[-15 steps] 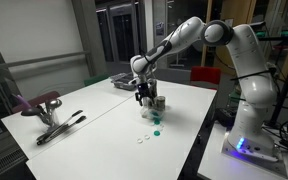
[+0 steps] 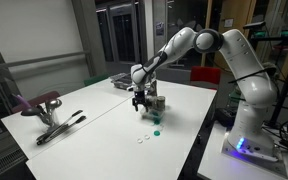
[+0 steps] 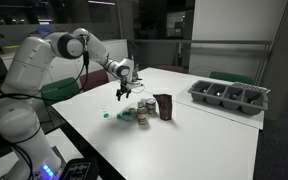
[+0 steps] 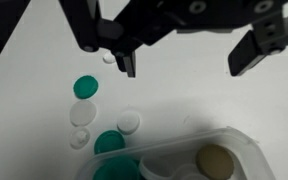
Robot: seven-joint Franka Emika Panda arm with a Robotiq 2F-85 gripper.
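Observation:
My gripper stands open above the white table, nothing between its fingers. Below it in the wrist view is a clear plastic container (image 4: 219, 138) holding a tan round lid (image 4: 215, 161) and some white and green pieces. Loose round lids lie beside it: a green lid (image 4: 86, 87), a white lid (image 4: 83, 112) and several others. From exterior view 1, the gripper (image 2: 138, 101) hangs close to the container, whose outline is hard to make out there. A green lid (image 2: 156, 133) lies toward the front of the table.
Several jars (image 3: 142, 116) and a dark brown bag (image 3: 164, 106) stand near the gripper. A silver rack of bins (image 3: 228, 96) sits at the table's far side. In exterior view 1, a utensil holder (image 2: 48, 119) is at left; the front of the table is mostly clear.
The gripper has shifted slightly to the left in exterior view 1, away from the jars. The lids and jars look unmoved.

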